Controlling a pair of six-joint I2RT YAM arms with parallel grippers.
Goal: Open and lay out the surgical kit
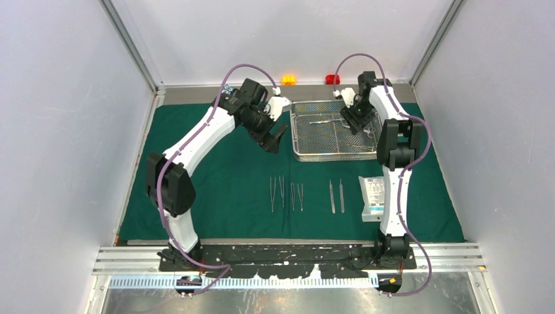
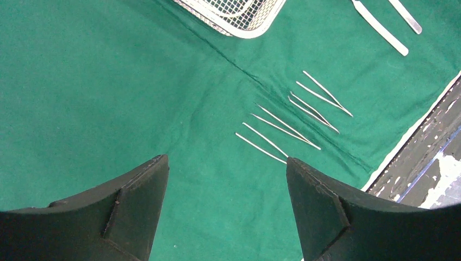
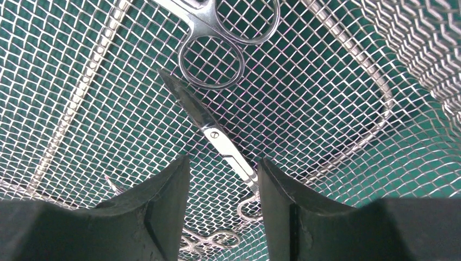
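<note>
A wire-mesh basket (image 1: 298, 157) holds several metal instruments. Inside it, my right gripper is open above dark-bladed scissors (image 3: 215, 135), whose handle end passes close by one finger (image 3: 270, 187). Other scissors (image 3: 212, 49) lie ahead of them, and part of another ringed instrument (image 3: 217, 239) shows below. To the left of the basket, my left gripper (image 1: 269, 145) hangs open over bare cloth, with nothing between its fingers. Several tweezers (image 1: 292, 196) lie in a row on the green cloth (image 1: 222, 196), and two scalpel handles (image 1: 332, 196) sit to their right.
A white printed packet (image 1: 373, 196) lies at the front right, beside the right arm. Yellow (image 1: 288, 80) and red (image 1: 332, 79) items stand along the back edge. The left half of the cloth is clear.
</note>
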